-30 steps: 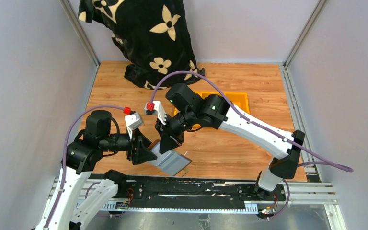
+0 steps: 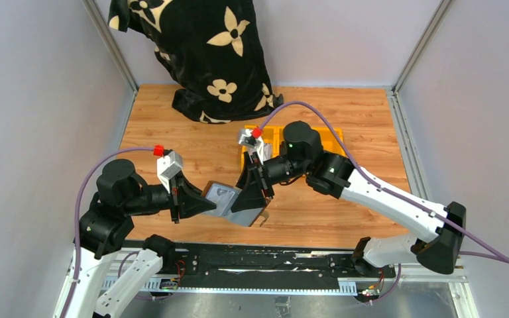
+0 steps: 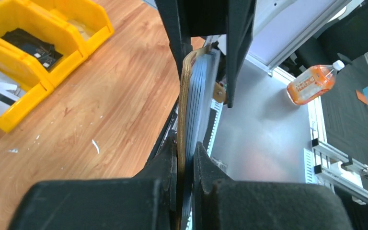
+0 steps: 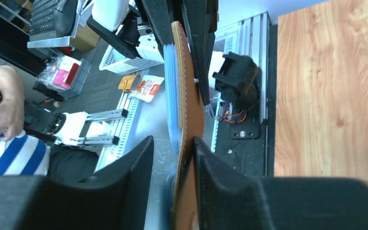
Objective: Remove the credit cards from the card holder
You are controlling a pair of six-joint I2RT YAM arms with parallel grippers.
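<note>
An open brown card holder with clear bluish sleeves is held up between both arms. My left gripper is shut on its left end; in the left wrist view the cover and sleeves are pinched between its fingertips. My right gripper stands part open around the other end. In the right wrist view the brown cover runs close along one finger, while a gap shows on the sleeve side. Whether any card remains inside the sleeves is hard to tell.
Behind the right arm sits a yellow divided bin, with white cards and dark items in its compartments. A dark flowered cloth hangs at the back. Bare wooden tabletop lies to the right.
My right gripper has moved right, from near the holder's left end toward its right end, its wrist turning. The left gripper keeps its hold and has moved up; the holder is still spread open.
</note>
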